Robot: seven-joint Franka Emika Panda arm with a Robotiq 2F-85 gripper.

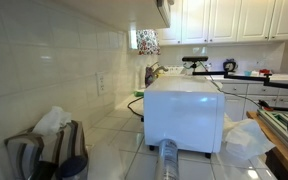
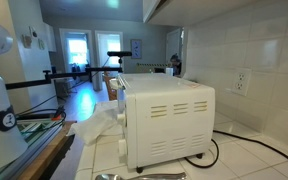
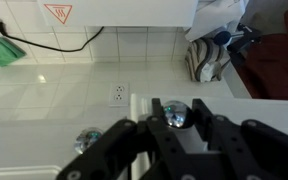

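Note:
My gripper shows at the bottom middle of the wrist view, its dark fingers closed around a small shiny silver, rounded object. Most of that object is hidden by the fingers, so its full shape cannot be told. Another shiny round piece lies to the left on the white surface, apart from the gripper. In neither exterior view can the fingers be made out.
A white box-shaped appliance stands on the tiled counter. A silver cylinder is in front of it. Striped containers stand by the wall, and a white cloth or bag lies right of the appliance. A cable runs behind it.

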